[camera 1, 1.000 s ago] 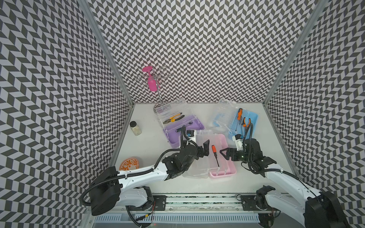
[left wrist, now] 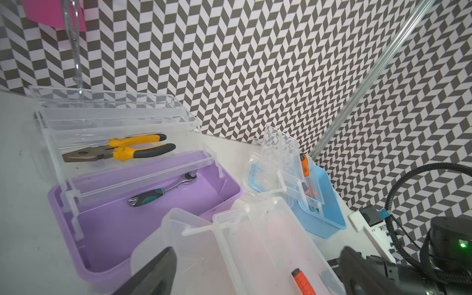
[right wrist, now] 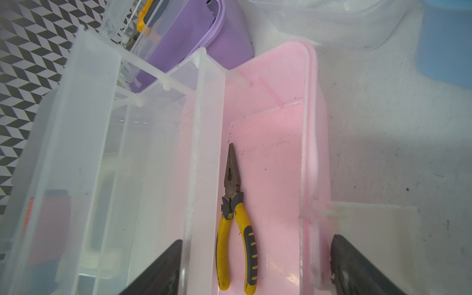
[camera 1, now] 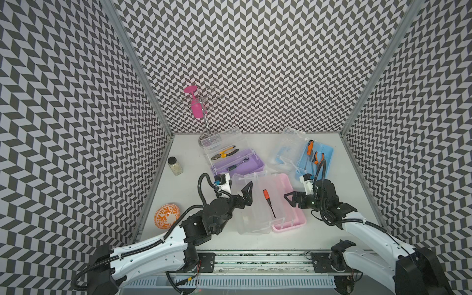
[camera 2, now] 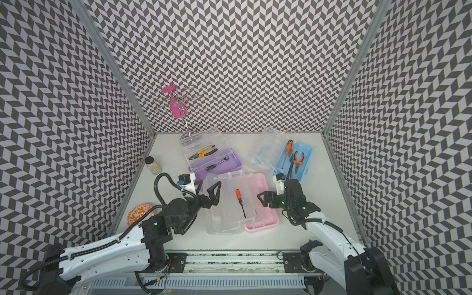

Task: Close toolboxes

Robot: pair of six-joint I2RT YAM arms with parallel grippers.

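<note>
The pink toolbox [camera 1: 290, 225] lies in front with its clear lid [camera 1: 248, 221] tipped out to the left; a red screwdriver [camera 1: 267, 196] lies in that lid. Yellow-handled pliers [right wrist: 236, 231] rest in the pink base. At the lid's left side my left gripper [camera 1: 247, 194] is open, its fingers wide apart. My right gripper [camera 1: 290, 197] is at the base's right wall, part open, with fingers either side of the pink rim and the lid's near edge in the right wrist view. Behind, the purple toolbox [left wrist: 113, 241] and the blue toolbox [left wrist: 319, 223] both have raised clear lids.
A pink glass hangs on a metal stand [camera 1: 205, 118] at the back left. A jar with a black lid [camera 1: 174, 166] and an orange patterned plate [camera 1: 167, 216] sit on the left. Bare table lies along the front and right edges.
My left gripper has moved left, away from the screwdriver. The pink box's lid and the screwdriver in it have shifted left. My right arm looks unmoved.
</note>
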